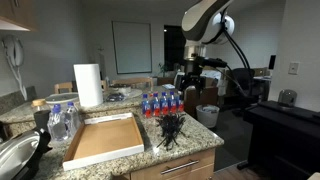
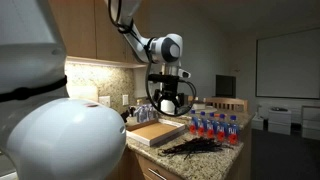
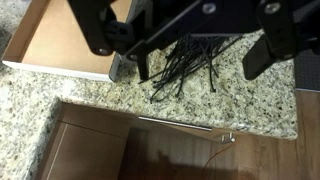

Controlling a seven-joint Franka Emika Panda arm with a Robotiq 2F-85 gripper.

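A pile of thin black strands, perhaps cables or zip ties [image 1: 171, 127], lies loose on the speckled granite counter. Left of it in exterior view 1 sits a shallow open box [image 1: 105, 138], brown inside with white walls; its floor looks empty. My gripper [image 1: 192, 82] hangs well above the counter. In the wrist view the gripper is open, its dark fingers wide apart, and the black pile [image 3: 188, 62] shows below between them. Part of the pile is hidden behind the left finger. Nothing is held.
Behind the pile stands a row of several bottles with blue caps and red labels [image 2: 218, 127]. A paper towel roll [image 1: 89, 86] and clear bottles [image 1: 64, 122] stand near the box. The counter's front edge runs close to the pile, above drawers [image 1: 182, 166].
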